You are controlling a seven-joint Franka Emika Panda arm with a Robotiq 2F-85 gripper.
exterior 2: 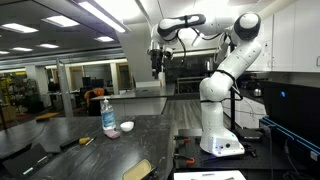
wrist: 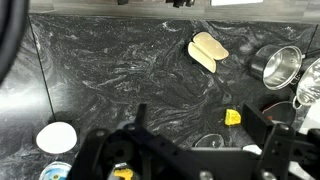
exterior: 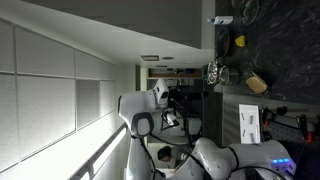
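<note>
My gripper shows as two dark fingers spread apart at the bottom of the wrist view; it stands open with only the tabletop and objects far below visible between them. High above the table, the arm holds the gripper [exterior 2: 157,66] in exterior view 2, clear of everything. On the dark marbled table lies a tan, rounded, flat item [wrist: 208,49] that looks like two joined pieces. A small yellow thing [wrist: 232,117] is further down the view, and a white bowl [wrist: 57,137] sits at lower left.
A metal pot [wrist: 275,66] and another metal vessel [wrist: 309,81] crowd the right side of the wrist view. White paper [wrist: 236,2] lies at the top edge. A clear bottle [exterior 2: 108,116] stands at the far end of the table. The table's left-centre is bare.
</note>
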